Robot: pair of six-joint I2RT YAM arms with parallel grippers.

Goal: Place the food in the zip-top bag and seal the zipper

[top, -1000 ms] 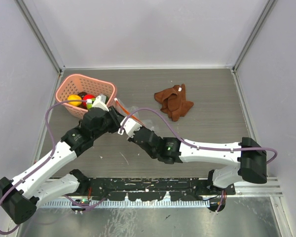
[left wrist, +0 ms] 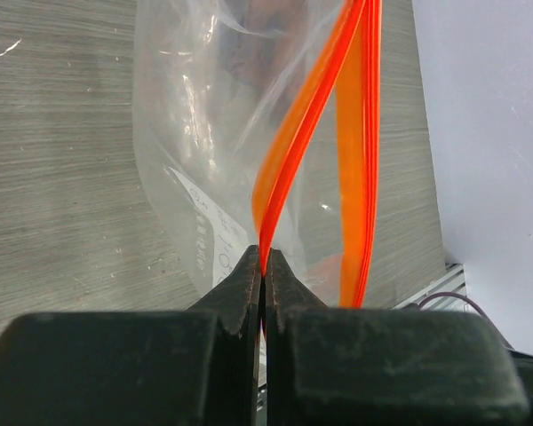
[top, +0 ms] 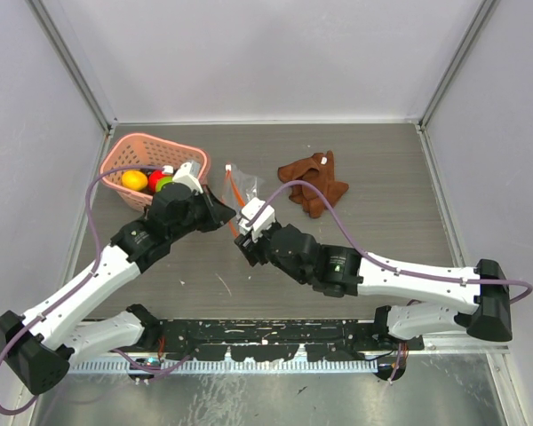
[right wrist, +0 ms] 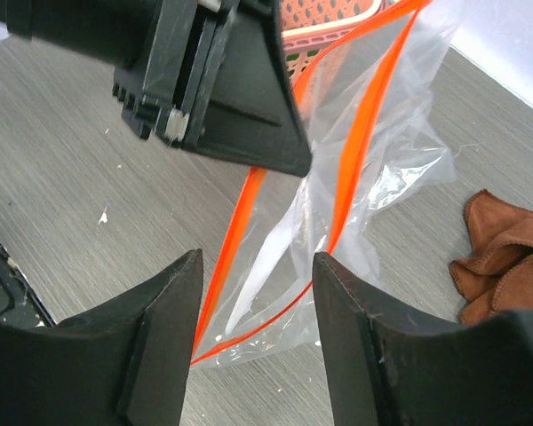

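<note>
The clear zip top bag (right wrist: 382, 177) with orange zipper strips hangs between my grippers, its mouth spread and no food visible in it. My left gripper is shut on one orange strip (left wrist: 315, 98) of the mouth; the other strip (left wrist: 360, 177) stands apart from it. My right gripper is open, its fingers (right wrist: 182, 284) on either side of the mouth's near orange corner, with a gap between them. The food, including a yellow piece (top: 134, 180), a red one (top: 155, 181) and a green one (top: 164, 184), lies in the pink basket (top: 164, 145).
A brown cloth (top: 313, 183) lies crumpled right of the bag. The basket is close behind the left arm at the far left. Grey table (top: 382, 213) is otherwise bare on the right and in front.
My right gripper has moved right and slightly nearer the front, away from the left one. The bag's orange edge now stands more steeply in the top view. The left arm has shifted only slightly.
</note>
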